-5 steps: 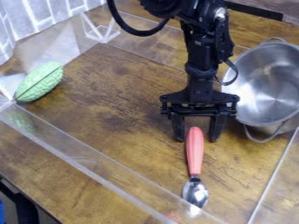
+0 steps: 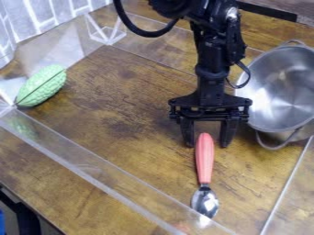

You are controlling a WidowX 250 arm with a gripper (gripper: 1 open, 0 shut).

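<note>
My black gripper (image 2: 208,133) is low over the wooden table (image 2: 117,128), just at the tip of the pink handle of a spoon (image 2: 205,161), whose steel bowl points toward the front. Its fingers sit on either side near the handle's end; whether they grip it or are apart from it I cannot tell. A steel pot (image 2: 285,87) stands at the right, close beside the gripper.
A green oval object (image 2: 40,85) lies at the left. Clear plastic walls run along the back left, front left and right of the work area. The table's middle left is bare.
</note>
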